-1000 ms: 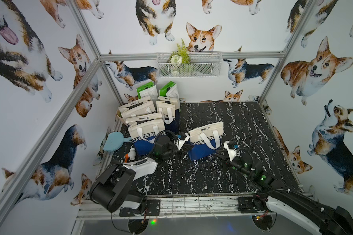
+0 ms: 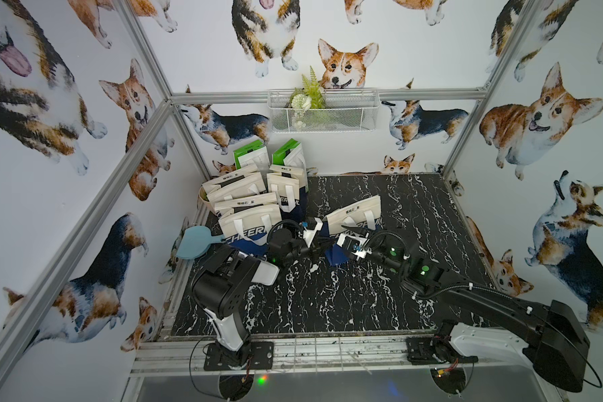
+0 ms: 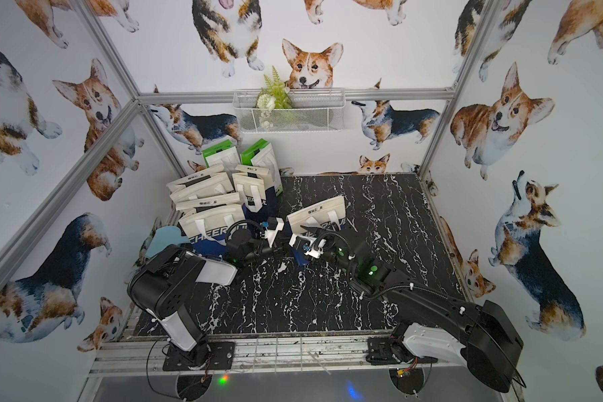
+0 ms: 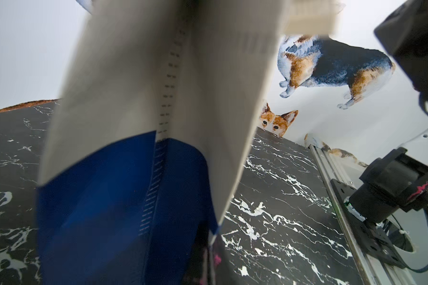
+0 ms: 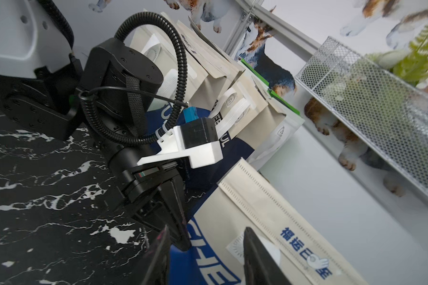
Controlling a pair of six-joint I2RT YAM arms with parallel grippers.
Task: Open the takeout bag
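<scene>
The takeout bag, cream on top and blue below, stands on the black marbled table. Its top looks folded flat in the right wrist view, and its side gusset fills much of the left wrist view. My left gripper is shut at the bag's near left edge, and that edge runs into its fingers, apparently pinched thinly. My right gripper is open before the bag's front, its fingers apart. The bag's white handle shows partly; the right arm covers much of the lower front in both top views.
Several similar bags stand close together at the back left. A light-blue paddle-shaped thing lies left of the left arm. A wire basket with a plant hangs on the back wall. The table is clear at the right.
My right gripper has moved left and up across the bag's front. The bag has shifted slightly away from the table's front edge. The left arm's elbow has swung right and toward the back.
</scene>
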